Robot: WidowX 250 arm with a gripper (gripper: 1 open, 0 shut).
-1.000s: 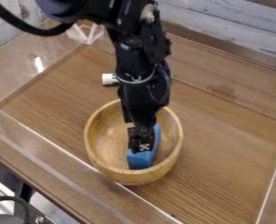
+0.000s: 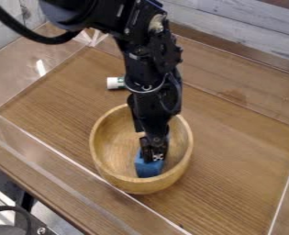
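My black gripper (image 2: 151,145) reaches down into a round wooden bowl (image 2: 115,167) in the middle of the view. It is over a blue object (image 2: 148,167) on the bowl's bottom, whose upper part is hidden behind the gripper. The fingers stand open; whether they touch the blue object is hard to tell.
A small white cylinder (image 2: 115,83) lies behind the bowl, left of the arm. The wooden table (image 2: 232,174) is clear to the right and left. Black cables hang at the upper left and lower left.
Over the last second the gripper has come lower over the blue object, covering more of its upper part. The bowl stays about where it was.
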